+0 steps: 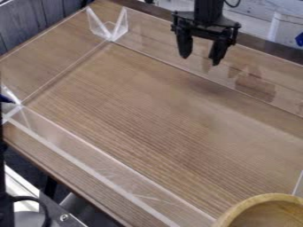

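My black gripper [201, 44] hangs over the back of the wooden tray floor, near the top centre, with its two fingers apart and pointing down. Nothing shows between them. A wooden bowl [264, 213] is cut off at the bottom right corner.
Clear plastic walls [95, 160] line the wooden surface [142, 115], which is bare across the middle. A small blue object [6, 99] is partly visible at the left edge, another at the upper right. Dark hardware and cables fill the lower left corner.
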